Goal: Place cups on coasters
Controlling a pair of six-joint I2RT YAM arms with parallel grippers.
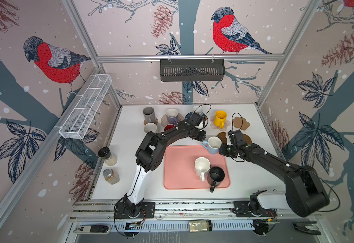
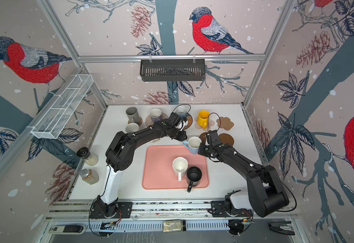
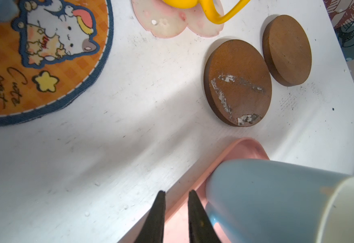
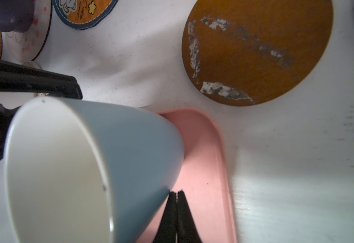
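A light blue cup with a white inside stands at the far right corner of the pink tray. My right gripper is shut with nothing between its fingers, right at the cup's outer wall. On the cup's other side my left gripper has its fingers parted and empty, over the tray's far rim. In the top left view, the cup's handle points left towards it. Just behind the tray lies a bare round brown coaster, with a second brown coaster beside it.
A white cup and a black cup also stand on the tray. At the back, a yellow cup, a grey cup and others sit on coasters. A bare brown flower-shaped coaster lies far right. Two jars stand left.
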